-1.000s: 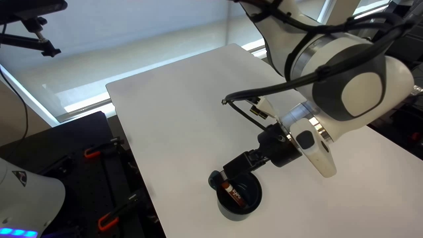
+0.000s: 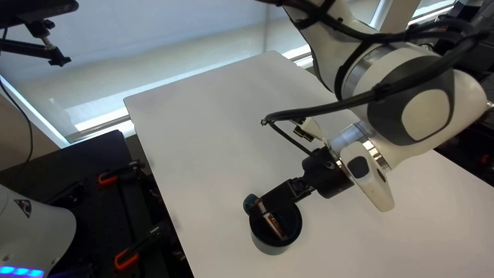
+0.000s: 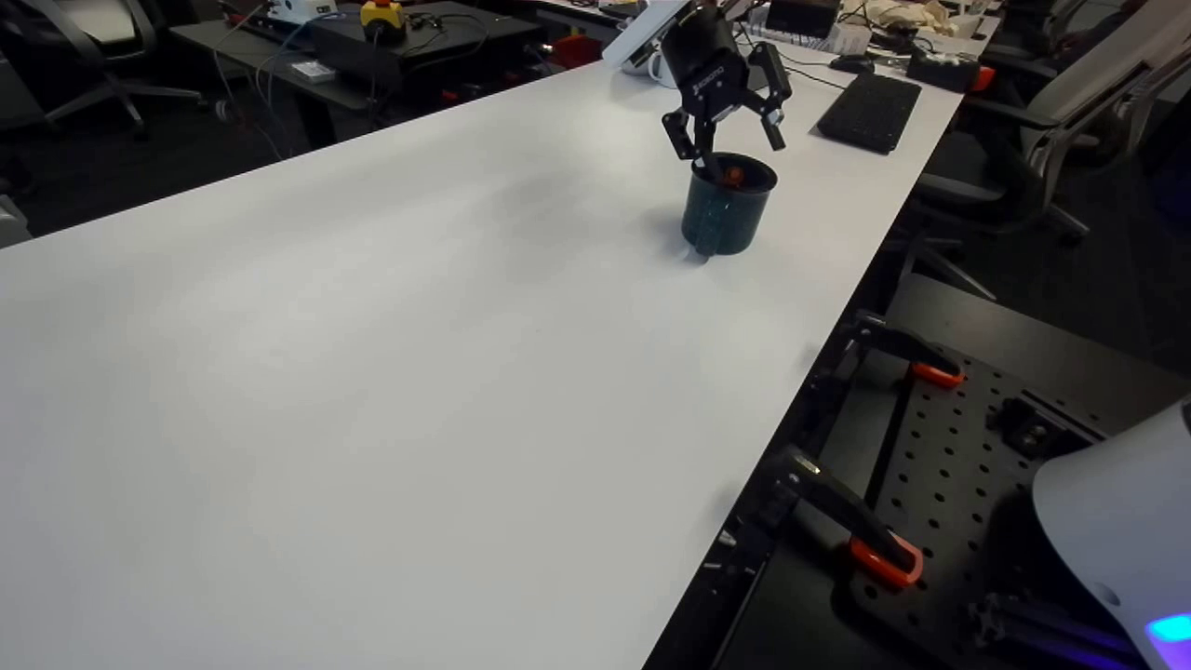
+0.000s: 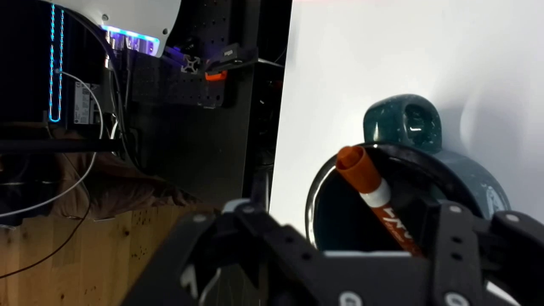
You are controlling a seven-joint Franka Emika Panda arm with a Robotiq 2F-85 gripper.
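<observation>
A dark green mug point(image 3: 726, 214) stands upright on the white table. Its handle point(image 4: 403, 121) shows in the wrist view. Inside leans an orange-brown marker point(image 4: 395, 224), its orange cap point(image 4: 359, 167) up by the rim on the handle side; its lower end is hidden behind the gripper. My gripper point(image 3: 742, 155) is right over the mug with its fingers apart. One finger point(image 3: 708, 166) reaches down into the mug's mouth, while the other finger point(image 3: 775, 136) stays above and outside the rim. Contact between finger and marker is hard to judge.
The table point(image 2: 208, 134) is bare over most of its surface. Close to the mug runs the table edge, with black clamps point(image 3: 849, 508) with orange parts beyond it. A keyboard point(image 3: 871, 112) lies behind the mug.
The mug has shifted slightly left in exterior view 1. The marker inside has tilted or turned a little, and the arm has moved slightly.
</observation>
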